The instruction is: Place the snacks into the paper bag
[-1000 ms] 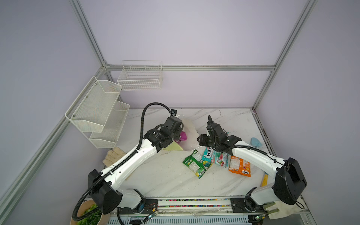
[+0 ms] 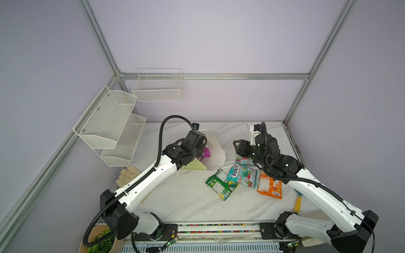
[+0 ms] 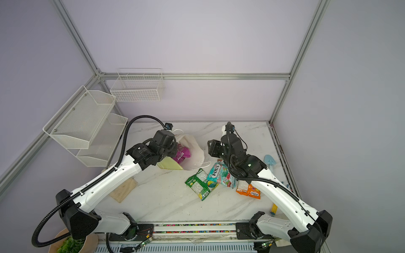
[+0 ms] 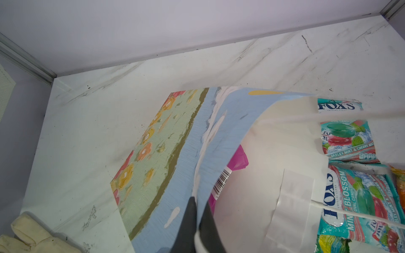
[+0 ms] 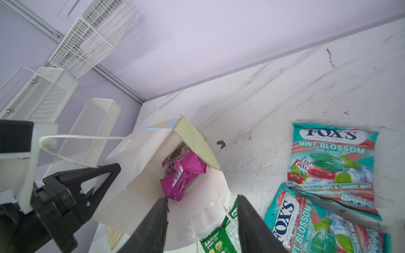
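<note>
The paper bag point(image 5: 139, 198) lies open on its side with a magenta pack point(image 5: 181, 172) inside. My left gripper is shut at the bag's printed upper edge; whether paper is between its fingers is unclear. My right gripper is open above and right of the bag's mouth, nothing seen held. Outside the bag lie mint Fox's packs point(image 5: 331, 164), a green pack point(image 2: 221, 184) and an orange pack point(image 2: 269, 187).
Wire baskets point(image 2: 156, 88) and shelves point(image 2: 107, 122) hang at the back and left. Gloves point(image 2: 126, 176) lie at the left. The table's back strip point(image 4: 126, 84) is clear.
My right arm has risen and shifted right, its gripper moving slightly away from the bag. My left arm and the packs look unchanged.
</note>
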